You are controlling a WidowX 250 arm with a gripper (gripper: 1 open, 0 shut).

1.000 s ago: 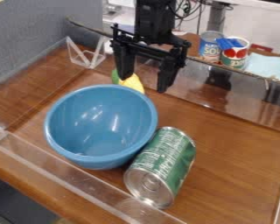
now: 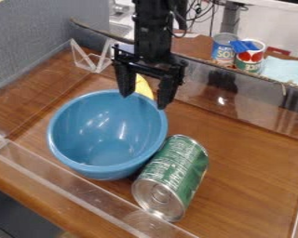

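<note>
My black gripper (image 2: 145,87) hangs over the back rim of a blue bowl (image 2: 94,143), its two fingers spread apart. Behind it a yellow object (image 2: 142,85) is partly visible, mostly hidden by the gripper. The bowl is empty. A large green can (image 2: 171,178) lies on its side to the right of the bowl, close beside it, on the wooden surface (image 2: 245,177).
A clear low barrier runs along the back and front. A grey padded wall (image 2: 27,42) is at the left. Beyond the back barrier stand cans (image 2: 223,48) and a light blue cloth (image 2: 286,71). The right part of the surface is clear.
My gripper has shifted slightly left from where it was, covering the yellow object differently. The bowl and can have not moved.
</note>
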